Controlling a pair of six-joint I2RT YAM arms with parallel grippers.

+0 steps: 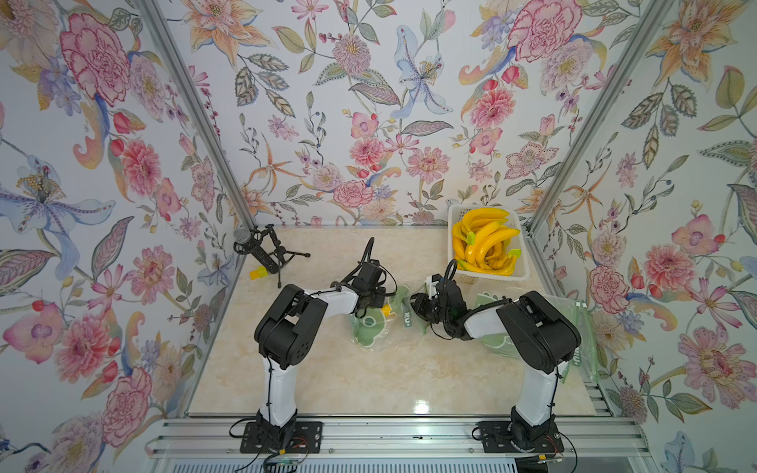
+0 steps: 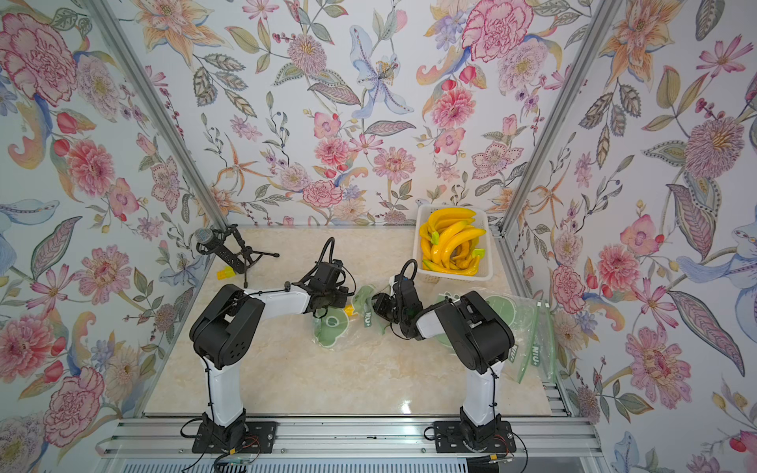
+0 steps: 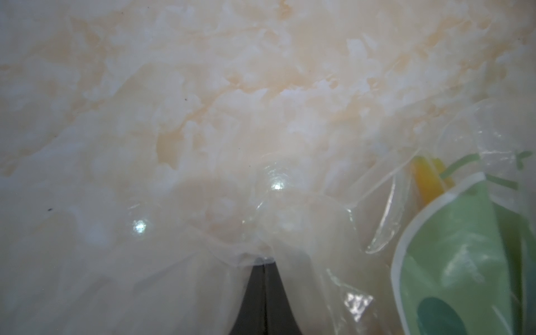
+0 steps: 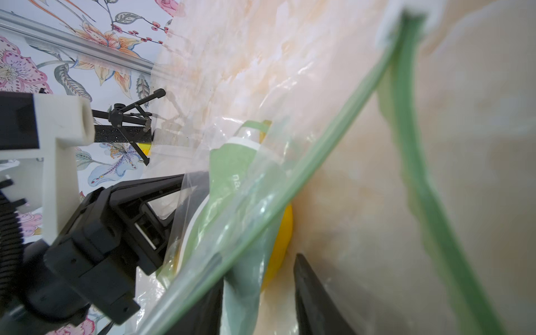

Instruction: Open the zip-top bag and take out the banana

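Observation:
A clear zip top bag [image 1: 372, 329] with green print lies mid-table, a yellow banana [image 4: 279, 237] partly showing inside beneath print and plastic. My left gripper is shut at the bag's left part, its tips meeting at a fold of clear plastic; whether film is between them is unclear. My right gripper is part open at the bag's zip end, green zip strips [image 4: 427, 201] above and beside its fingers, with bag plastic between or just beyond them.
A white basket [image 1: 520, 260] of bananas stands back right. More green-printed bags [image 2: 512, 323] lie under the right arm. A black stand [image 1: 256, 252] with a yellow object sits back left. The front table [image 1: 394, 378] is clear.

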